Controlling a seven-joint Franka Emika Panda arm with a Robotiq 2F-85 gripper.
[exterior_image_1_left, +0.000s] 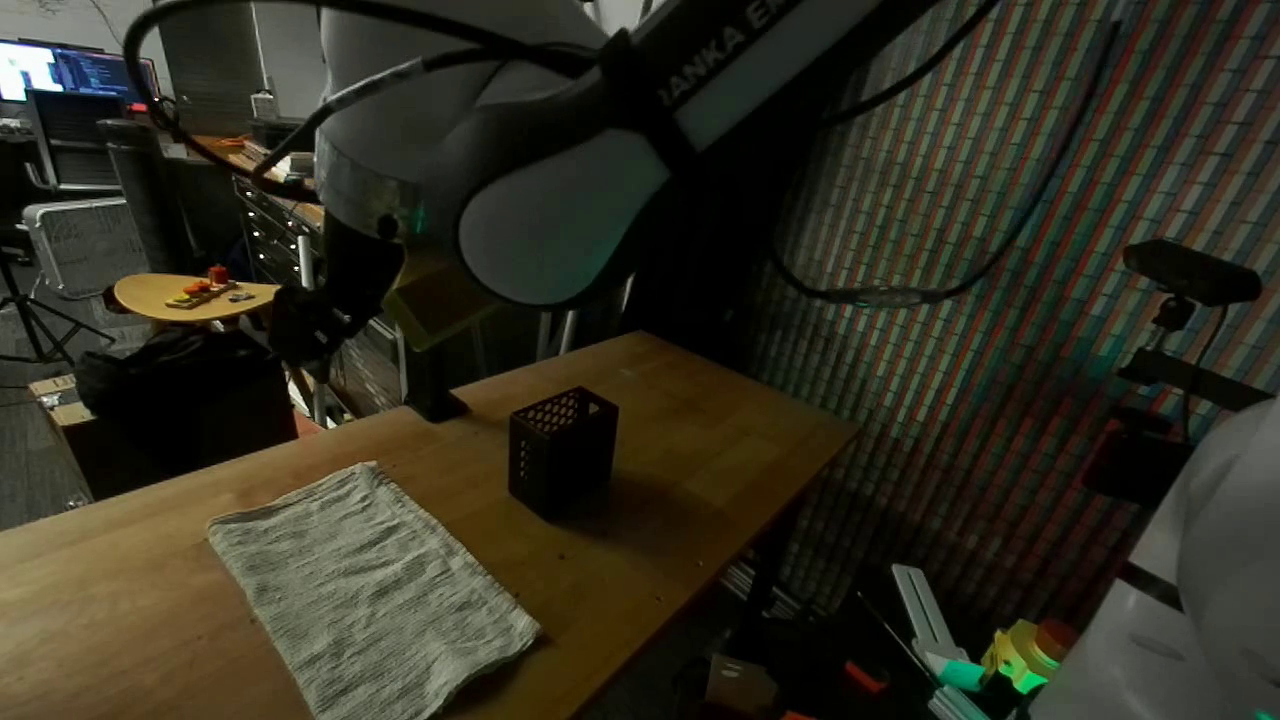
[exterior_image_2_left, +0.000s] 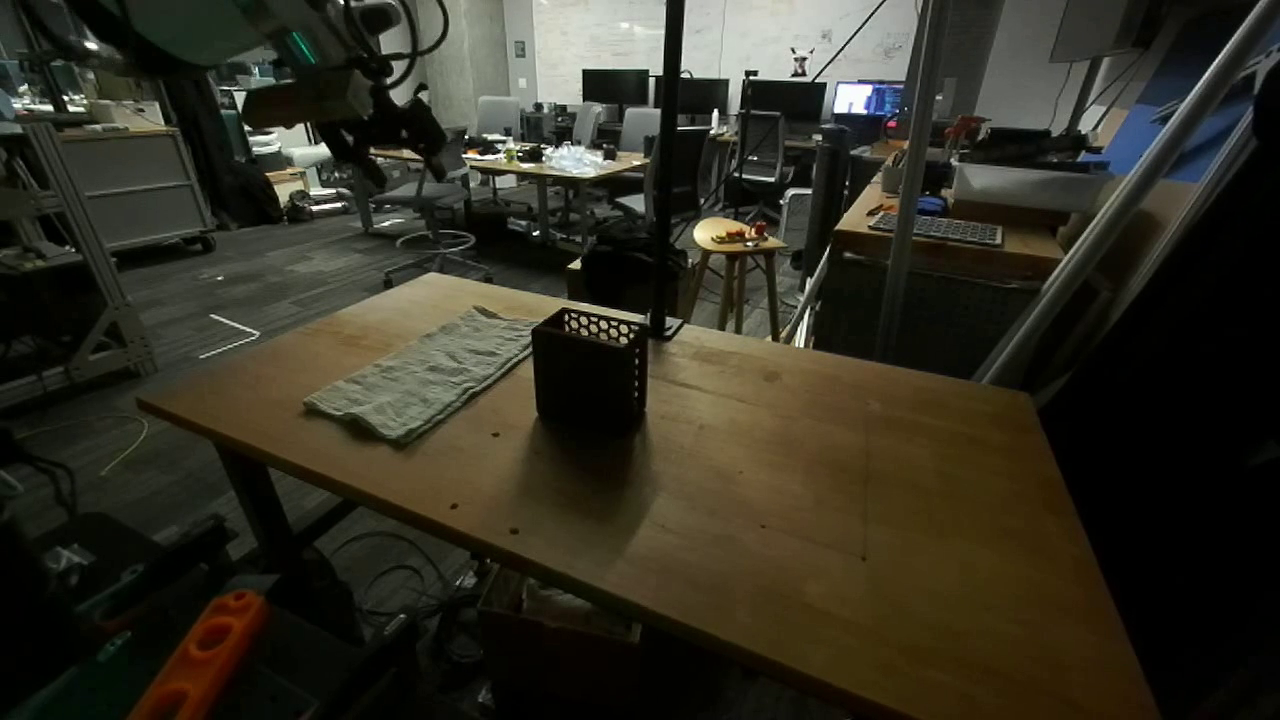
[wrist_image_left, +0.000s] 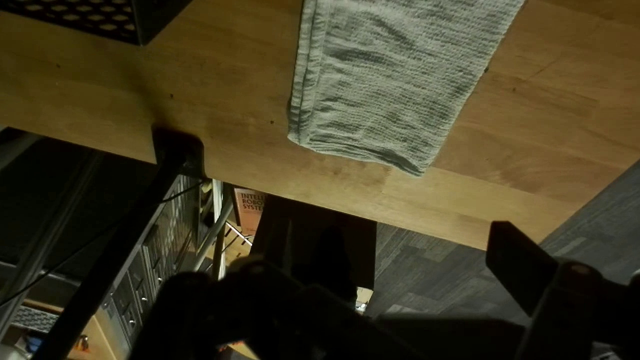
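Note:
A pale grey-green cloth (exterior_image_1_left: 372, 588) lies flat on the wooden table, and a black basket with a honeycomb pattern (exterior_image_1_left: 561, 462) stands upright beside it. My gripper (exterior_image_2_left: 390, 144) hangs high in the air, well above the table. In the wrist view its dark fingers spread wide apart, one finger (wrist_image_left: 519, 264) at the right, so the gripper is open and nothing shows between them. The cloth (wrist_image_left: 390, 84) fills the upper middle there; only a corner of the basket (wrist_image_left: 90, 21) appears at top left.
A dark upright post (exterior_image_2_left: 667, 180) rises from the table's far edge close behind the basket. The right half of the wooden table (exterior_image_2_left: 864, 504) is bare in exterior view 2. A small stool (exterior_image_2_left: 734, 238) with colourful items stands beyond the table.

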